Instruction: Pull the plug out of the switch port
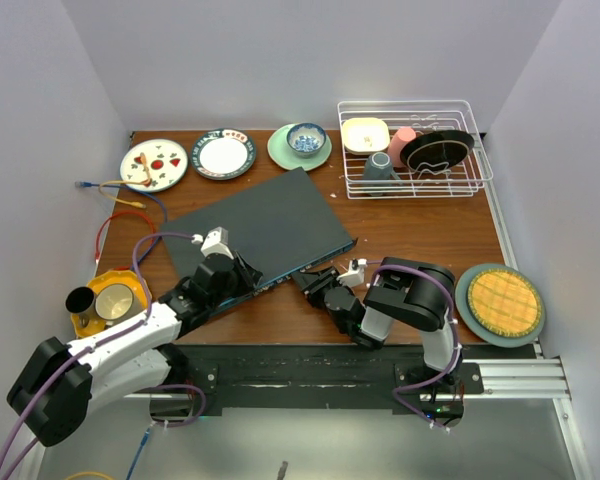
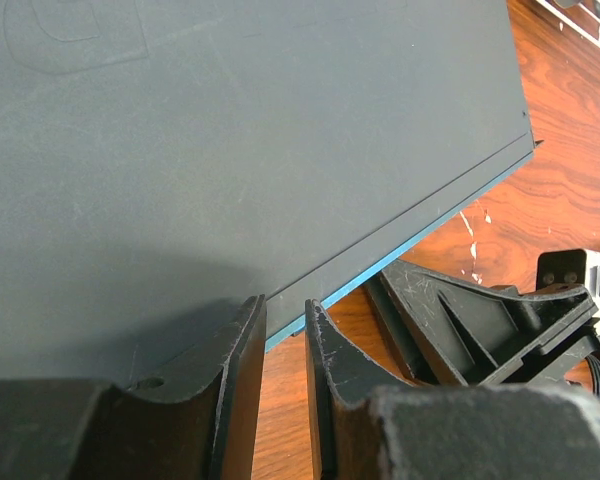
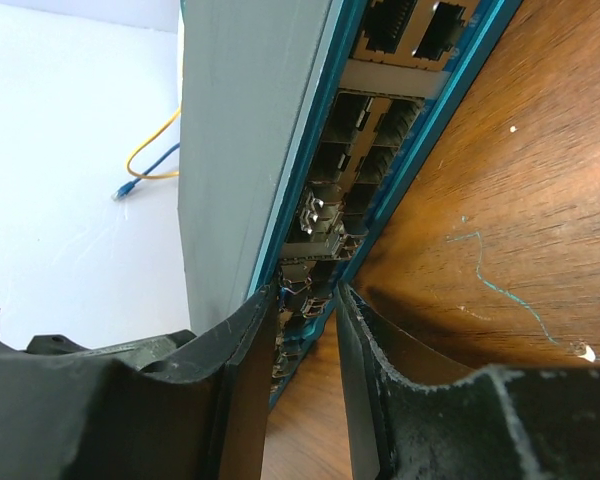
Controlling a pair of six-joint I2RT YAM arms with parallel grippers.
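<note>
The dark switch (image 1: 270,215) lies tilted diagonally on the wooden table, its blue-edged port side toward me. In the left wrist view my left gripper is at that edge over the top panel, fingertips close together; what is between them is hard to see. My right gripper faces the row of ports (image 3: 360,150) from the front, fingertips slightly apart at the lower ports. Small metal parts show inside some ports; I cannot tell whether one is a plug.
A wire rack (image 1: 415,185) with dishes stands at the back right, plates (image 1: 225,155) at the back. Loose cables (image 1: 110,225) and a yellow tray (image 1: 130,290) are at the left, a round plate (image 1: 500,300) at the right.
</note>
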